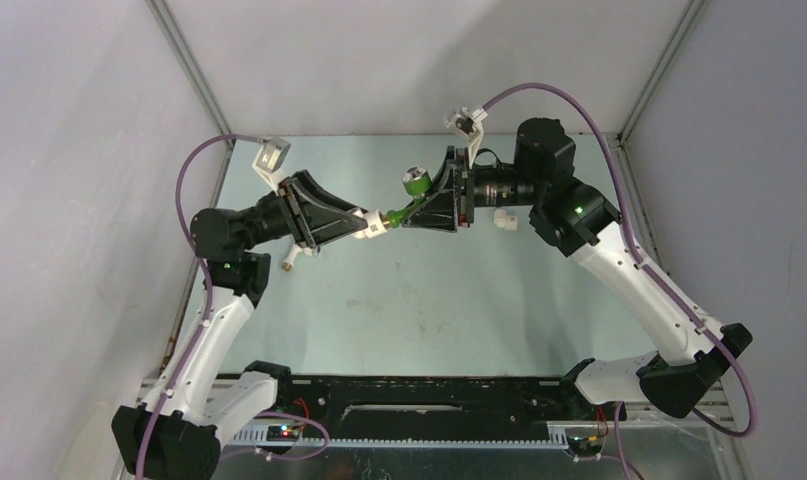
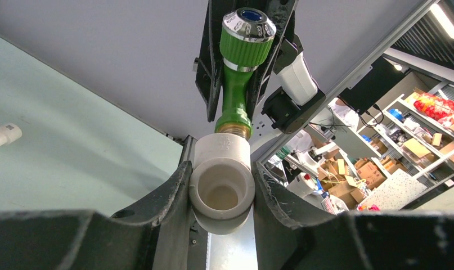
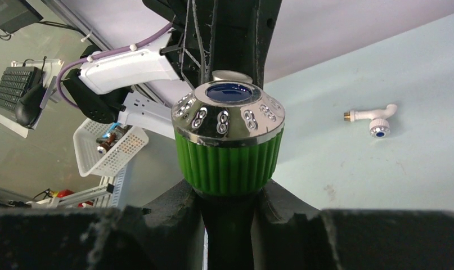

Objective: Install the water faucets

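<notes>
Shut on a white pipe fitting [image 2: 221,185], my left gripper [image 1: 364,222] is at the centre of the top view. The fitting is an elbow with one round opening facing the left wrist camera. From the right, my right gripper [image 1: 425,212] is shut on the green faucet [image 1: 417,183], which has a chrome-capped knob [image 3: 229,135]. The faucet's brass threaded end [image 2: 233,130] meets the far mouth of the fitting, with some thread still showing. How deep it sits inside is hidden. Both parts are held above the table.
A white faucet [image 3: 376,117] lies on the table [image 1: 419,300], left in the top view. Another white fitting [image 1: 506,218] lies on the right, under the right arm. The table's front middle is clear.
</notes>
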